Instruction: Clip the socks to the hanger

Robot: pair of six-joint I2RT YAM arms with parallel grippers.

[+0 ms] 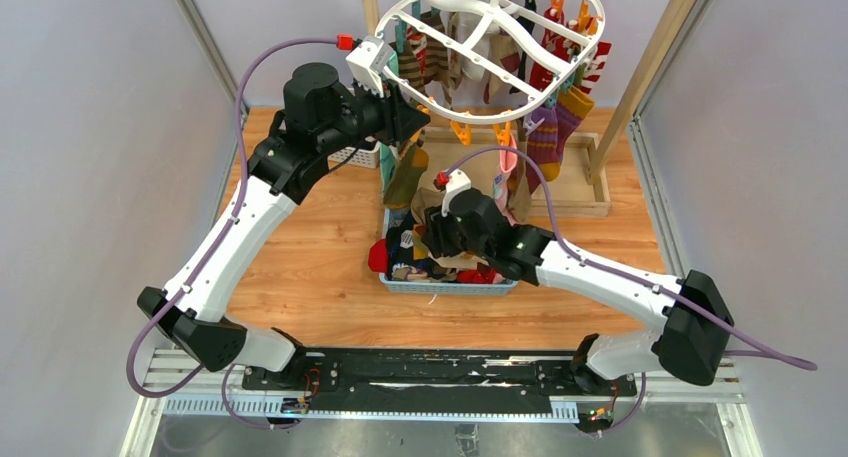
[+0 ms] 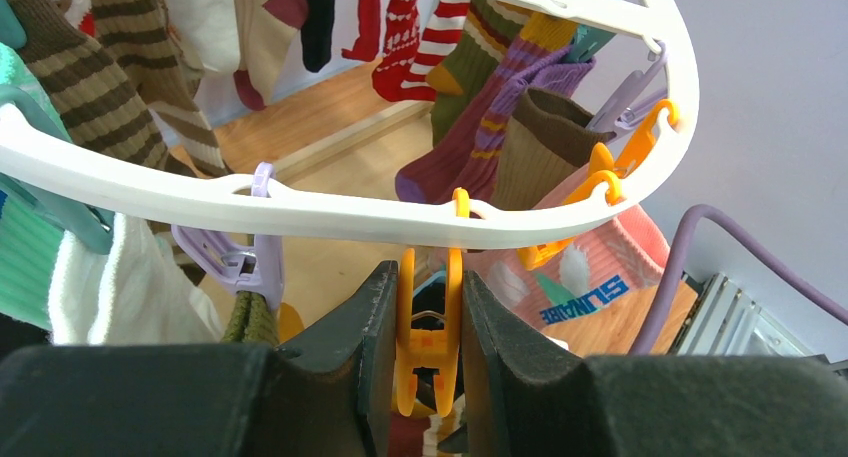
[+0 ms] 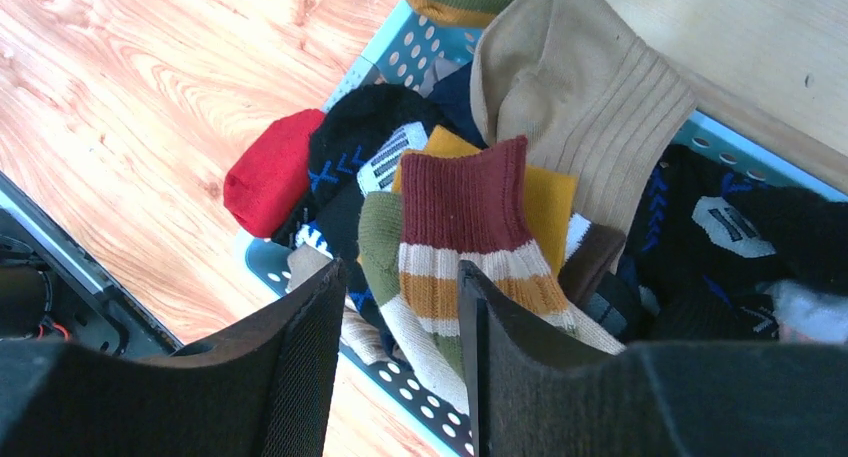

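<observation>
The white round hanger (image 1: 545,95) hangs overhead with clips and socks around its rim. In the left wrist view, an orange clip (image 2: 430,349) hangs from the rim, and my left gripper is shut on it. No sock shows in that clip's mouth. Below, the blue basket (image 1: 440,288) is full of loose socks. My right gripper is part open over the basket. A striped sock with a maroon cuff (image 3: 465,192) lies on the pile below, reaching between its fingers; a green and white sock (image 3: 383,239) lies beside it. Neither looks gripped.
Near the left gripper, a purple clip (image 2: 232,257) holds a dark green sock, and orange clips (image 2: 597,185) on the right hold a pink sock (image 2: 590,272). A wooden tray (image 1: 572,192) stands behind the basket. The left floor is bare except for a white basket at the back.
</observation>
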